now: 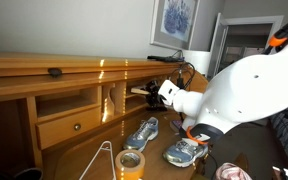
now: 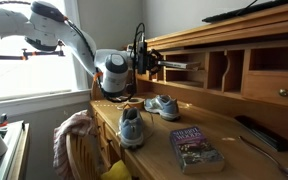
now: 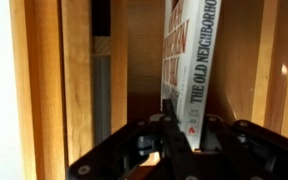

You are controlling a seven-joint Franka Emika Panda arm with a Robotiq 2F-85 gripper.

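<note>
A white-spined book (image 3: 200,72) reading "The Old Neighborhood" is between the fingers of my gripper, which is shut on it. Seen from exterior view 2, the book (image 2: 176,65) juts from the gripper (image 2: 149,64) toward the open cubbies of the desk hutch. In exterior view 1 the gripper (image 1: 155,90) is in front of the hutch's right-hand cubbies, above the desktop. Wooden dividers (image 3: 76,80) stand beside the book in the wrist view. How far the book reaches into a cubby, I cannot tell.
Two grey sneakers (image 1: 142,133) (image 1: 186,151) stand on the desk below the arm. Another book (image 2: 196,150) lies near the desk's front, with a black case (image 2: 262,132) behind it. A tape roll (image 1: 130,164) sits beside a wire stand (image 1: 100,155).
</note>
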